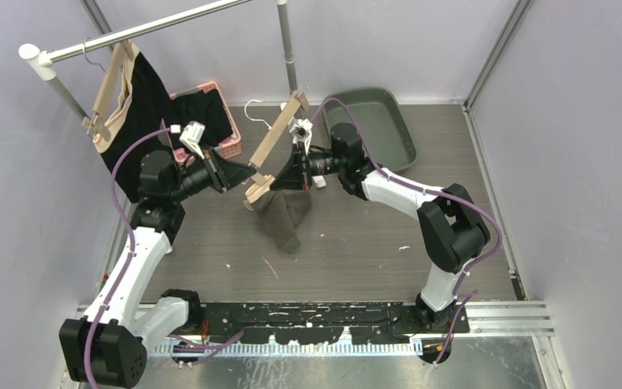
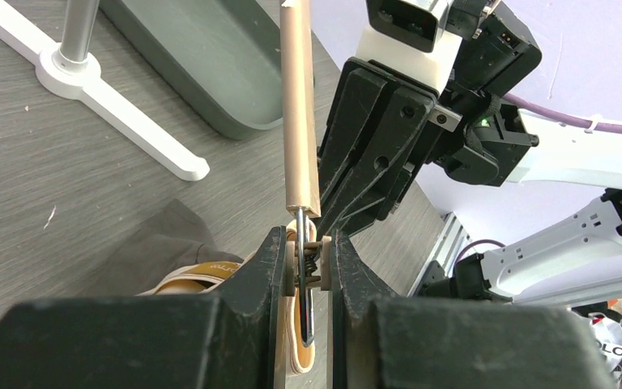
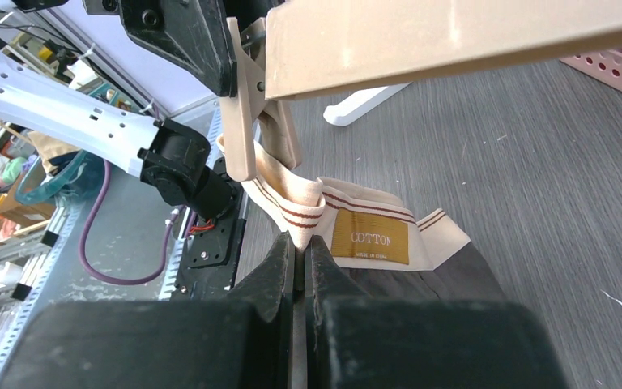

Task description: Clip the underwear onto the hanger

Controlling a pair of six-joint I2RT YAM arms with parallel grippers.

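Note:
A wooden clip hanger (image 1: 274, 134) hangs diagonally between my grippers. My left gripper has its fingers around the wooden clip (image 3: 243, 142) at the hanger's end; how tightly is unclear. My right gripper is shut on the trousers' cream inner waistband, which has brown stripes and a COTTON label. The waistband's corner rises to the clip's pads; whether it lies between them cannot be told. The grey fabric (image 1: 282, 219) hangs below.
A grey-green tray (image 1: 377, 117) is at the back right. A pink basket (image 1: 231, 147) with dark cloth, a clothes rail (image 1: 170, 21) holding another hung garment (image 1: 140, 105), and a white hanger (image 1: 255, 117) occupy the back left. The front floor is clear.

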